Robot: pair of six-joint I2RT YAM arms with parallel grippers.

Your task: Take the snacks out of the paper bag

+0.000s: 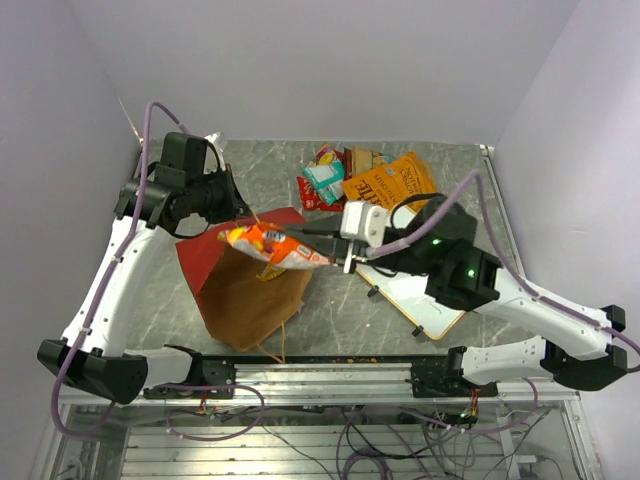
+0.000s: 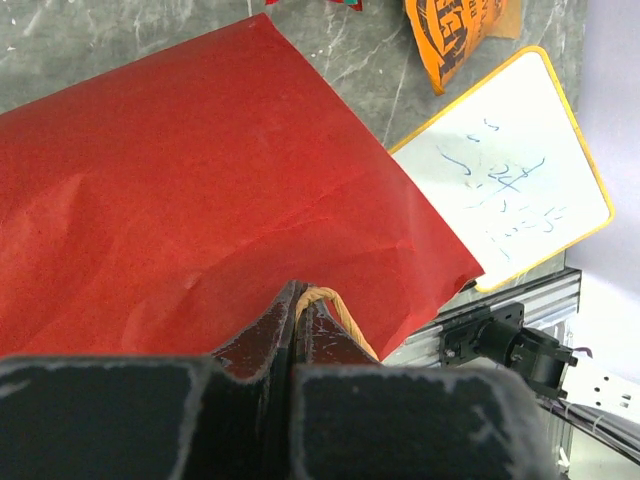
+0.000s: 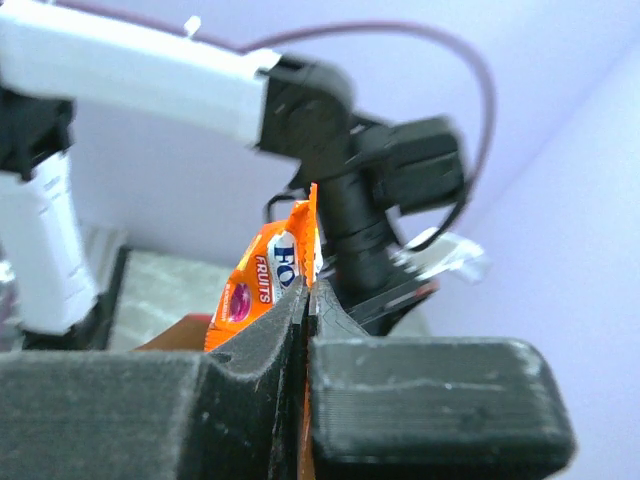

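The paper bag [image 1: 245, 312], red outside and brown inside, lies with its mouth toward the top camera. My left gripper is shut on its twisted paper handle [image 2: 346, 318], at the bag's upper edge. An orange and white snack packet [image 1: 272, 247] hangs above the bag mouth, blurred in the top view. My right gripper is shut on that packet, whose orange end [image 3: 262, 275] rises beyond the fingertips in the right wrist view. A small yellow item [image 1: 269, 272] shows inside the bag, partly covered by the packet.
Several snack packs, among them a teal one [image 1: 326, 180] and a large orange one [image 1: 390, 190], lie at the back of the grey table. A whiteboard [image 2: 512, 172] lies to the right, partly under my right arm in the top view. The back-left table is clear.
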